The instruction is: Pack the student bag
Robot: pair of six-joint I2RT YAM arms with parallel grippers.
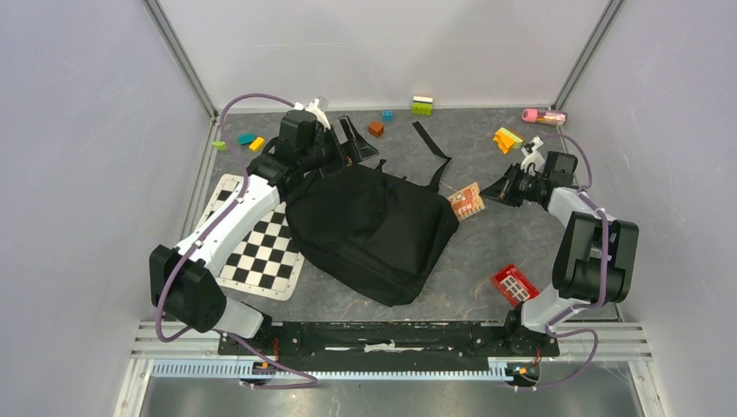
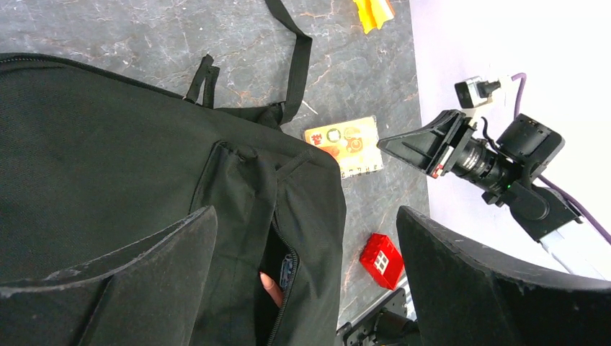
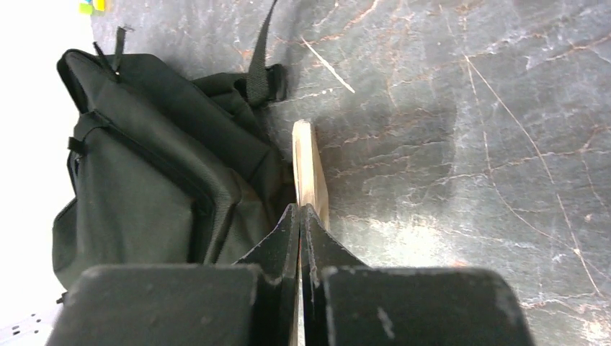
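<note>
A black bag (image 1: pixel 369 234) lies in the middle of the floor. In the left wrist view its zipped pocket gapes, with a pinkish object (image 2: pixel 272 287) inside. An orange illustrated notebook (image 1: pixel 466 200) is at the bag's right side; the right wrist view shows it edge-on (image 3: pixel 306 162). My right gripper (image 1: pixel 487 193) is shut at the notebook's right; whether the notebook is between the fingertips I cannot tell. My left gripper (image 1: pixel 361 148) stands open above the bag's back left, nothing between its fingers.
A checkered board (image 1: pixel 261 269) lies left of the bag. Loose blocks (image 1: pixel 376 129) sit along the back, a pink bottle (image 1: pixel 543 115) at the back right, a red item (image 1: pixel 513 282) at the front right. Bare floor lies right of the bag.
</note>
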